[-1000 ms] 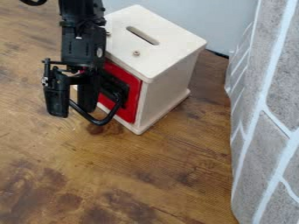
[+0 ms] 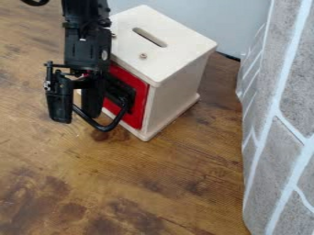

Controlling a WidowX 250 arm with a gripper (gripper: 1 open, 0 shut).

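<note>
A pale wooden box (image 2: 172, 92) with a slot in its top stands on the wood floor, a red panel (image 2: 139, 110) on its front face. My black gripper (image 2: 76, 99) hangs at the box's front left, close before the red panel and partly covering it. A dark loop or frame at the panel overlaps the gripper, so whether they touch, and whether anything is between the fingers, I cannot tell.
A grey brick-patterned wall (image 2: 276, 119) with white joints runs along the right, and a pale wall (image 2: 221, 18) is behind the box. The wooden floor (image 2: 147, 193) in front is clear.
</note>
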